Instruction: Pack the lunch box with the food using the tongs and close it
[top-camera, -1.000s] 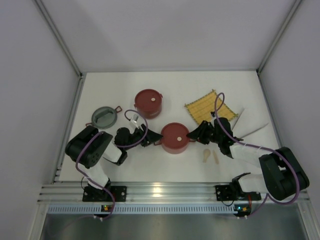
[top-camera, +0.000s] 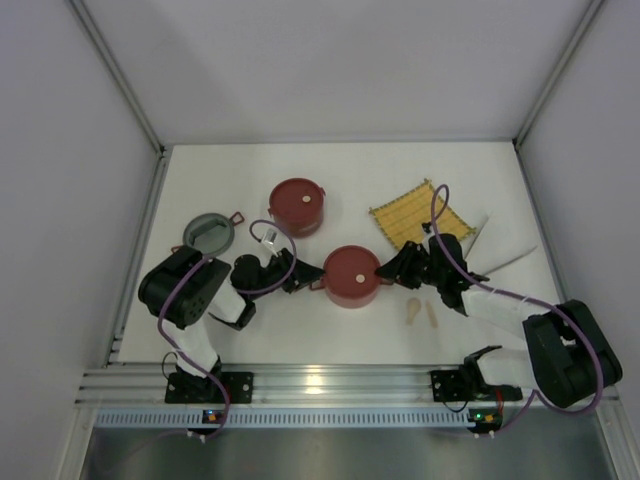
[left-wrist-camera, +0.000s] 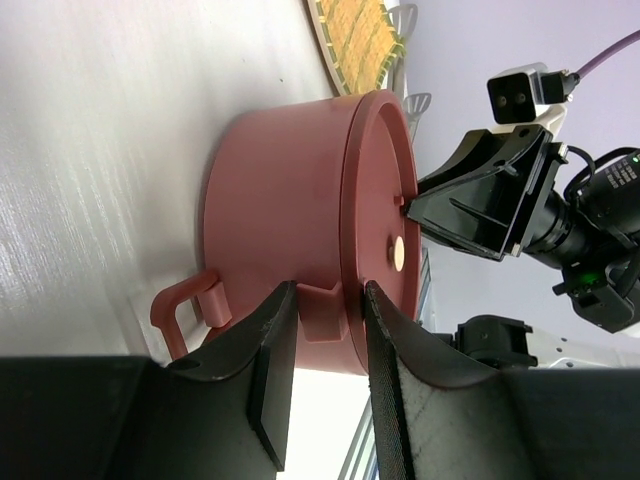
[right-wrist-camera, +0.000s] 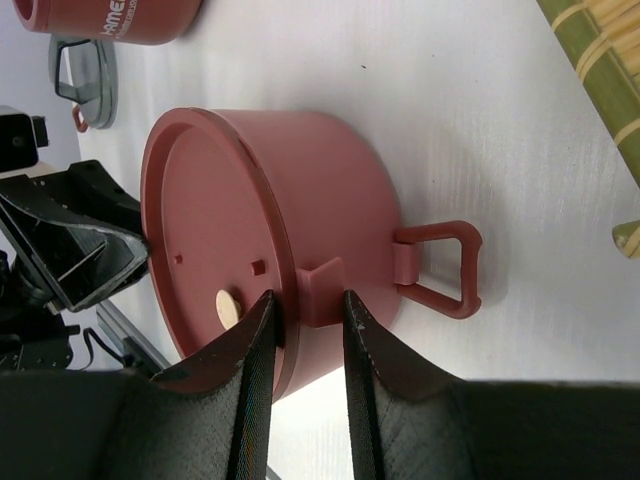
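Observation:
Near the front middle of the table stands a round dark-red lunch box (top-camera: 350, 290) with its lid (top-camera: 346, 264) on and a small pale knob at the centre. From its left side, my left gripper reaches in, its fingertips either side of a side tab (left-wrist-camera: 321, 313) and the lid rim. Opposite, my right gripper has its fingertips astride the other tab (right-wrist-camera: 322, 291) and rim. Both sets of fingers are parted by what lies between them; whether they press on it cannot be told. A loop handle (right-wrist-camera: 459, 267) sticks out below each tab.
A second red pot (top-camera: 297, 210) stands behind, and a grey lid or pan (top-camera: 208, 235) lies at the left. A yellow woven mat (top-camera: 415, 213), whisk-like utensils (top-camera: 477, 236) and small wooden pieces (top-camera: 413, 310) lie at the right. The front left is clear.
The right arm and the lunch box have edged very slightly right. Both grippers remain at the box's sides.

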